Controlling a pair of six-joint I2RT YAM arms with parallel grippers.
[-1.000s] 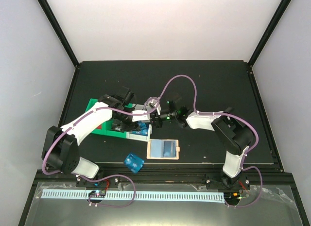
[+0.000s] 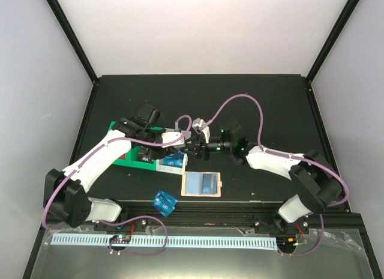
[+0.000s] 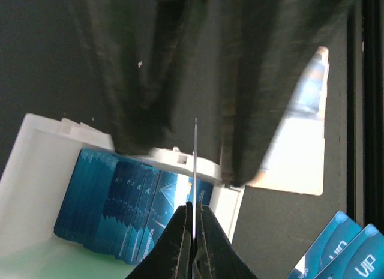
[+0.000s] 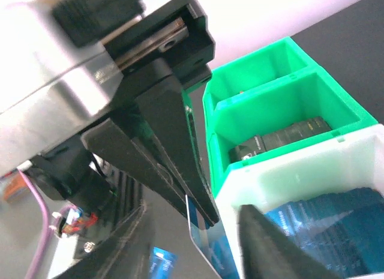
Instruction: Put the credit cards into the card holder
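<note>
In the left wrist view, my left gripper is shut on a thin card (image 3: 194, 171), seen edge-on. In the right wrist view that card (image 4: 210, 243) hangs from the left gripper's tips beside the white card box (image 4: 312, 177). My right gripper (image 2: 191, 146) faces it from the right; its blurred fingers in the right wrist view stand apart, part open, with the card between or just beyond them. Rows of blue cards (image 3: 114, 201) lie in the white box. More blue cards (image 2: 164, 202) lie at the front edge. The holder (image 2: 201, 183) sits front centre.
A green compartment box with dark items adjoins the white box on the left. The dark table (image 2: 258, 99) is clear at the back and right.
In the top view the right arm has shifted slightly right and its elbow toward the front; the left arm's elbow has moved slightly outward and forward.
</note>
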